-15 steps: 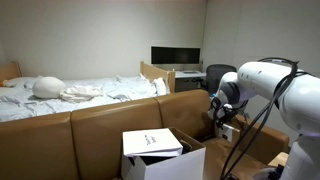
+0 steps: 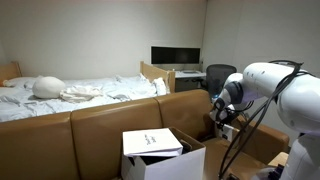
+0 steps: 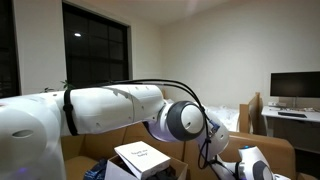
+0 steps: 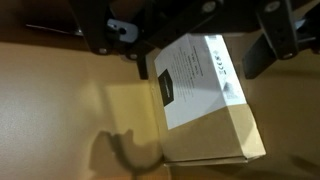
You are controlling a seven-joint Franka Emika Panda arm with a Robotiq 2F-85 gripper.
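A small tan cardboard box [image 4: 208, 145] with a white printed label [image 4: 195, 80] fills the middle of the wrist view. Dark fingers [image 4: 264, 50] stand apart at its two upper sides, and a strip of sofa shows between the right one and the box. My gripper looks open over the box's near end, though contact on the left side is hard to judge. In exterior view 1, the gripper [image 2: 224, 118] is low at the right end of the brown sofa [image 2: 60, 145], where the small box is barely discernible.
A large open box [image 2: 165, 165] stands on the sofa, left of the arm, with a white flat box [image 2: 152, 142] on top. Behind the sofa back are a bed [image 2: 85, 92] and a desk with a monitor [image 2: 176, 56]. Left of the large box, some dark things lie on the seat.
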